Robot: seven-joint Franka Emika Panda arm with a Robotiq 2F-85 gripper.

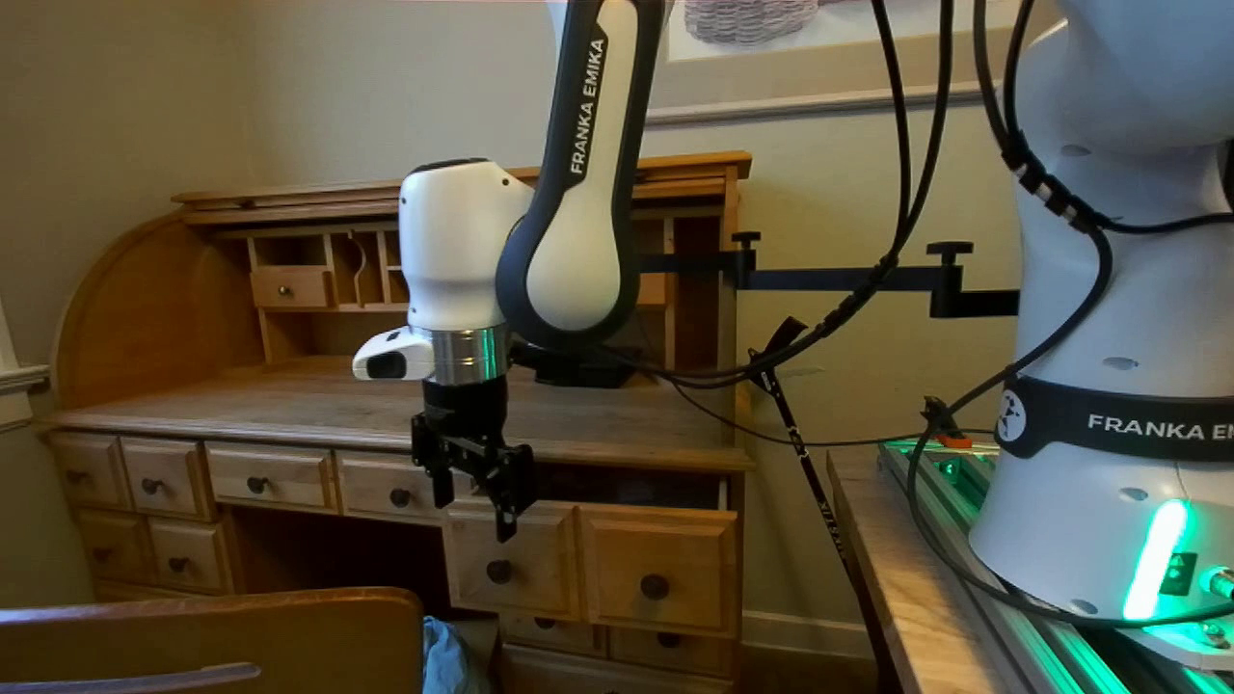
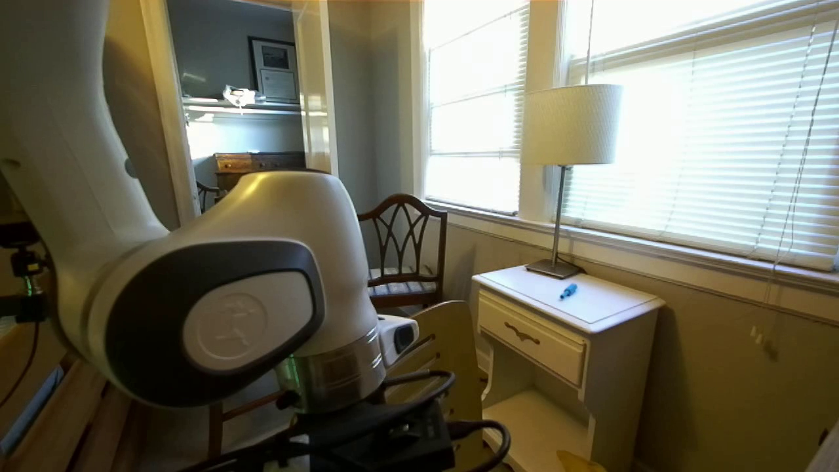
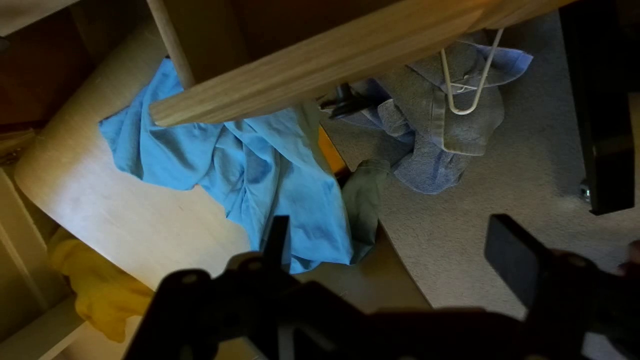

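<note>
My gripper is open, its two black fingers [image 3: 516,258] wide apart and nothing between them. In exterior view 1 the gripper [image 1: 475,511] points down just in front of a pulled-out drawer [image 1: 592,569] of the wooden desk. Below it in the wrist view, a blue cloth [image 3: 240,162] lies crumpled over a light wooden chair seat [image 3: 144,210], partly under the drawer's edge. The left finger overlaps the cloth in that view, but how far below it lies cannot be judged. A dark green cloth [image 3: 363,204] sits beside the blue one.
Grey-blue clothing [image 3: 444,126] with a white hanger [image 3: 465,111] lies on the carpet. Yellow cloth [image 3: 99,288] shows at the seat's far side. A chair back [image 1: 208,636] stands in front of the desk. The desktop [image 1: 289,399] is mostly clear. A white nightstand [image 2: 566,295] holds a lamp and blue marker.
</note>
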